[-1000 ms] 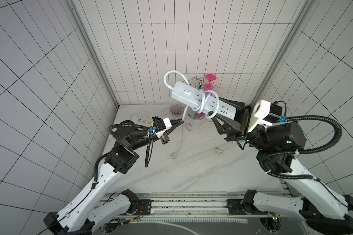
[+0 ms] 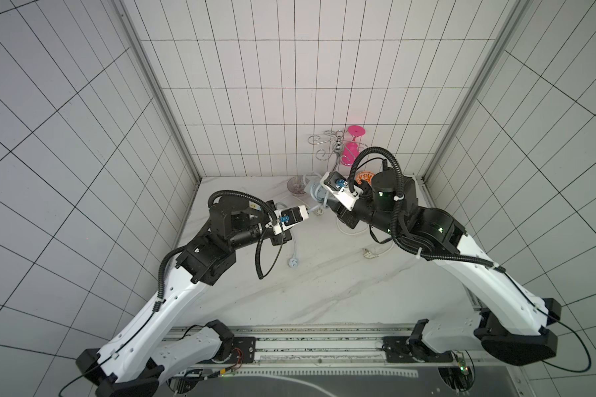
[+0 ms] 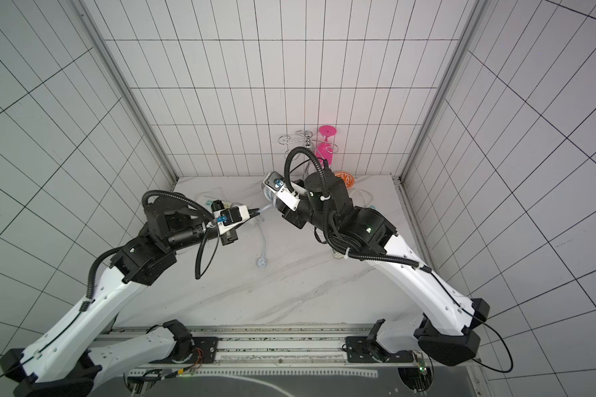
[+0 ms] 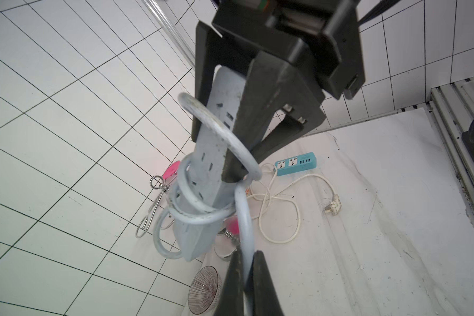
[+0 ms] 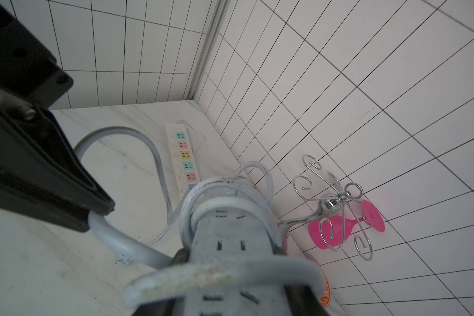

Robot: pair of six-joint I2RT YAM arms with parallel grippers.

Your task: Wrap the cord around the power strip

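Observation:
The white power strip (image 4: pixel 208 158) hangs in the air at a tilt. My right gripper is shut on its body, a black finger on each side. In the right wrist view, white cord (image 5: pixel 223 192) lies in several loops around the strip's far part, and one loose loop crosses nearer the fingers. My left gripper, just below the strip in the left wrist view, is shut on the cord's hanging run. From there the cord leads down to a pale plug (image 2: pixel 292 262) lying on the table. Both top views have the strip mostly hidden behind the right gripper.
A blue power strip (image 4: pixel 296 163) with a white cord and plug (image 4: pixel 332 205) lies on the table. Another strip with coloured sockets (image 5: pixel 184 158) rests near the wall. A wire rack (image 5: pixel 344 196) and pink goblet (image 5: pixel 334 231) stand at the back. The table's front is clear.
My right gripper has swung left and turned, bringing the strip from a plainly seen sideways pose to one hidden behind it. My left gripper has shifted slightly right.

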